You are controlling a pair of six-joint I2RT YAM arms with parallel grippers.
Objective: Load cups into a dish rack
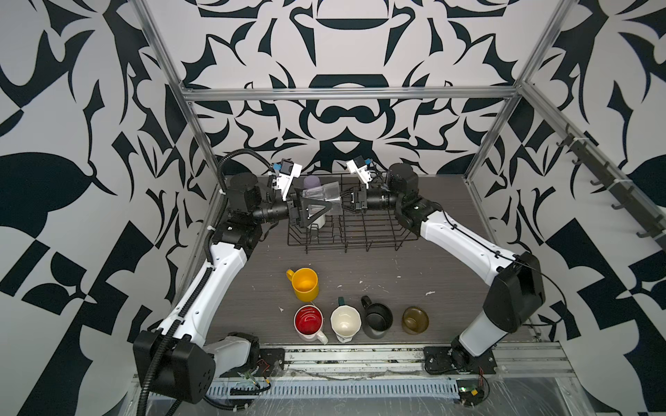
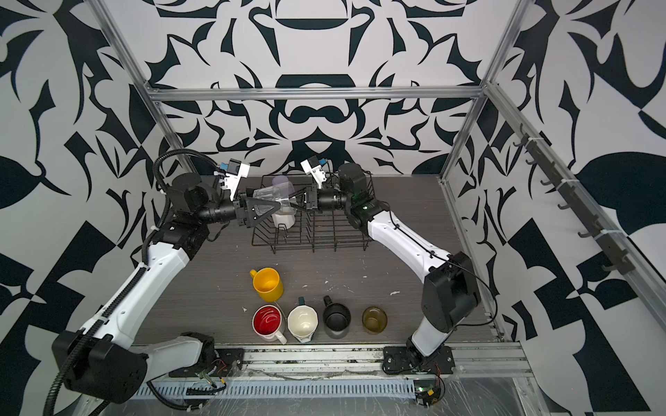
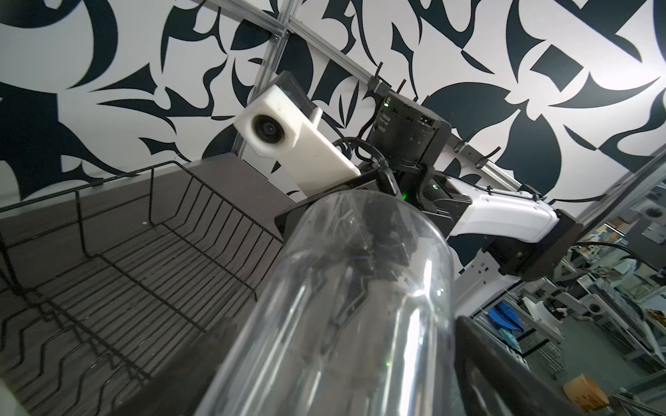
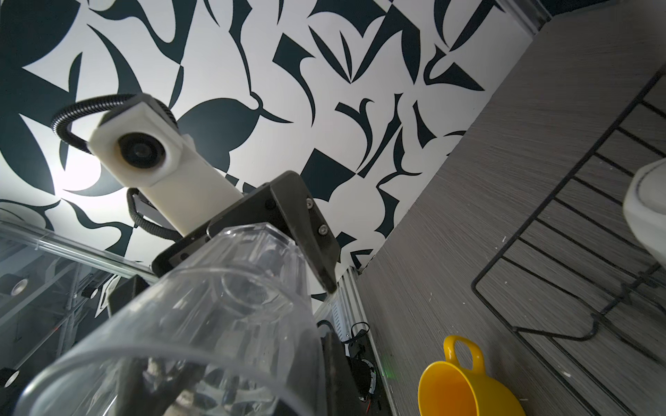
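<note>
A clear plastic cup (image 1: 331,191) lies sideways in the air above the rack, between my two grippers. My left gripper (image 1: 319,207) is open, its fingers on either side of the cup's base end. At the mouth end my right gripper (image 1: 346,199) is shut on the thin cup wall; the exact contact is hard to see through the clear plastic. The black wire dish rack (image 1: 374,232) holds a white cup (image 2: 283,219) and a purple cup (image 2: 281,181) on its left side. On the front table stand a yellow mug (image 1: 304,284), red-lined mug (image 1: 308,320), white mug (image 1: 345,322), black mug (image 1: 377,319) and amber cup (image 1: 415,320).
Most of the rack's floor (image 3: 138,277) is bare in the left wrist view. Both arms reach over the rack, their gripper ends close together. Table (image 1: 444,277) to the right of the cups is clear. A hook rail (image 1: 610,183) runs along the right wall.
</note>
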